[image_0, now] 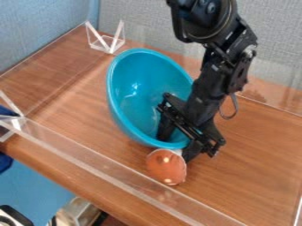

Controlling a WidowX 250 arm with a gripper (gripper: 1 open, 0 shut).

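A large turquoise bowl (133, 88) lies tilted on the wooden table (248, 168), its opening facing right toward the arm. The black gripper (185, 132) is low at the bowl's right side, partly inside its rim; whether its fingers are open or shut is hard to tell. Just below the bowl and gripper, an orange round object (167, 169) sits on the table near the front edge.
Clear plastic brackets stand at the back left (104, 40) and left edge. Transparent low barriers run along the table's front and back. A blue padded wall is behind. The table's right part is clear.
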